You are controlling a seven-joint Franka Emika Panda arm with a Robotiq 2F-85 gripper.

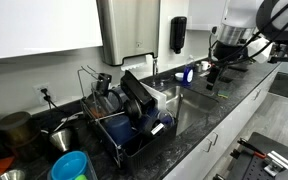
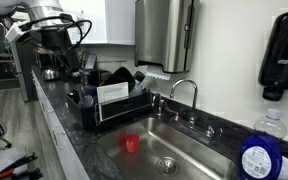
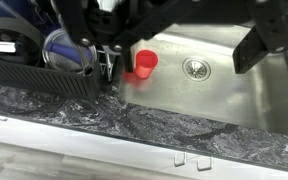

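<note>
My gripper is open with nothing between its dark fingers, which show at the top of the wrist view, spread wide apart. It hangs above the counter and sink. In the steel sink a red cup stands close to the left wall, near the left finger and well below it. The same red cup shows in exterior view 2, left of the drain. Exterior view 1 does not show the cup.
Left of the sink, a black dish rack holds pans and dishes. A faucet rises behind the basin. A blue-labelled bottle stands by the sink's far end. Pots and a blue container sit left of the rack.
</note>
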